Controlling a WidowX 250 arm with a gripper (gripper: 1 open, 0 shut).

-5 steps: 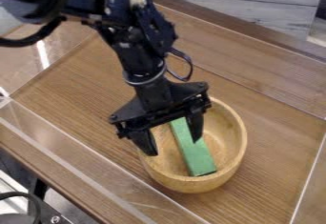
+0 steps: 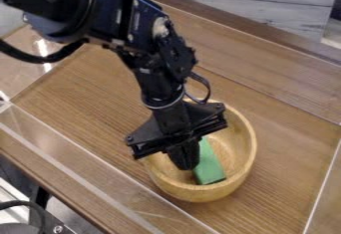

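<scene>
A light wooden bowl sits on the wooden table at the lower middle. A green rectangular block lies inside it, partly hidden by the gripper. My black gripper reaches down into the bowl over the upper left of the block, its fingers drawn together. Whether anything is between the fingertips is hard to see.
The table is clear to the left and right of the bowl. A pale backboard runs along the back. A dark cable lies at the lower left corner.
The gripper's fingers, spread apart before, have come together, and the gripper sits over the block, covering more of it. The bowl is nearly where it was.
</scene>
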